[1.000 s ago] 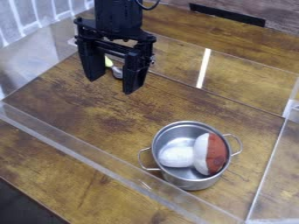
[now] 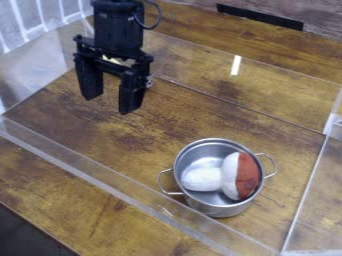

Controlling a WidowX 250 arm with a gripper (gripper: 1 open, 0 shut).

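Observation:
My black gripper (image 2: 110, 88) hangs above the wooden table at the upper left, fingers open with nothing visible between them. A steel pot (image 2: 191, 200) with two side handles stands at the lower right. Inside it lie a white rounded object (image 2: 202, 178) and, beside that, a red-and-white object (image 2: 246, 174). Something small and pale behind the gripper is mostly hidden.
Clear plastic walls border the work area on the left, front, back and right. The middle of the wooden table (image 2: 160, 135) is bare. A short white strip (image 2: 235, 66) shows toward the back.
The arm and gripper have shifted a little to the left over the last second. The pot and its contents have stayed still.

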